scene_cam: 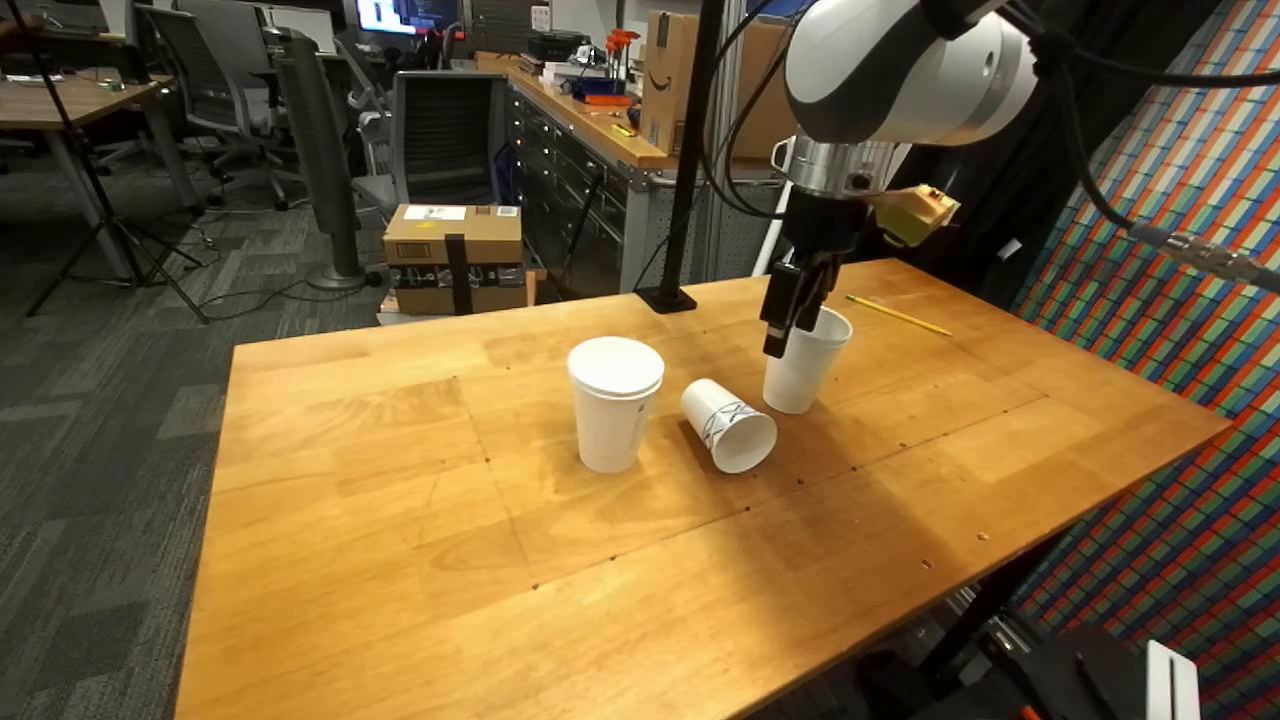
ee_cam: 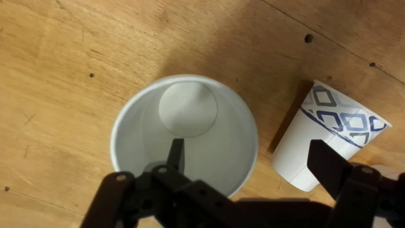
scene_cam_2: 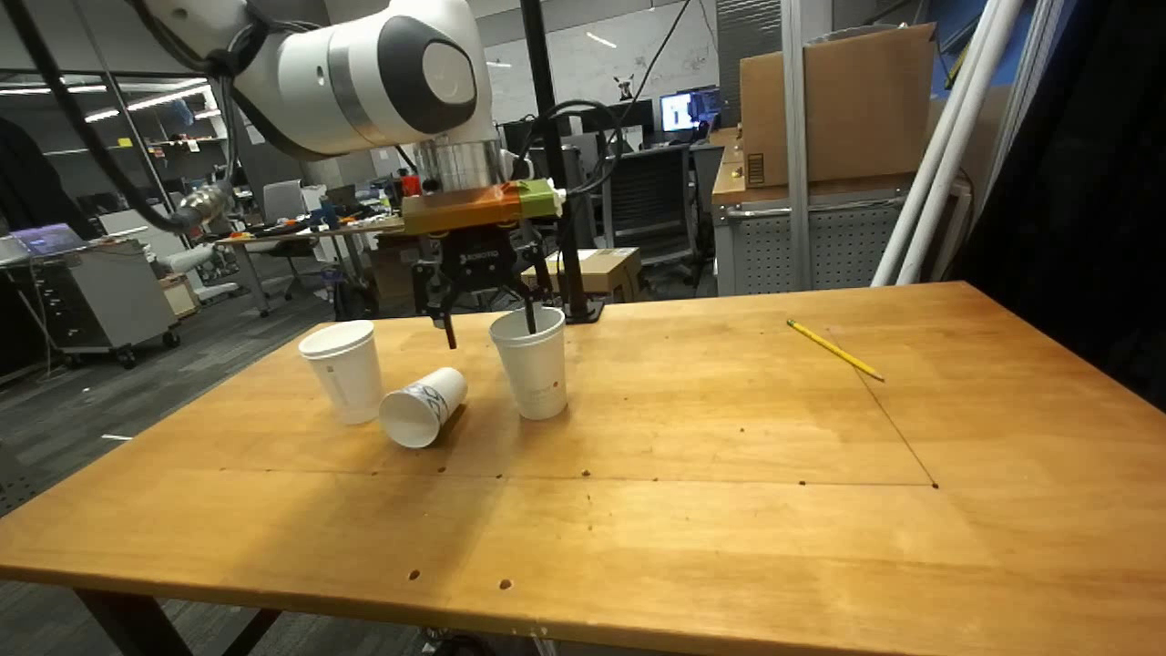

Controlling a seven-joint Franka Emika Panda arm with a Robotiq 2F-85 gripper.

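Note:
An empty, uncovered white cup (scene_cam_2: 532, 377) stands upright on the table, its inside visible in the wrist view. My gripper (scene_cam_2: 492, 333) is open above it, pointing down, with one finger reaching inside the cup's mouth and the other outside. The cup's wall lies between the fingers, which are spread well apart. A smaller paper cup (scene_cam: 728, 426) with a patterned band lies on its side close by. In the wrist view the outer finger (ee_cam: 328, 165) partly covers that small cup. A second tall white cup (scene_cam: 614, 408) with a closed white top stands upright beyond it.
A yellow pencil (scene_cam_2: 835, 349) lies on the table away from the cups. A black post (scene_cam: 667, 299) rises from the table's back edge. Much of the wooden table (scene_cam: 396, 540) is bare.

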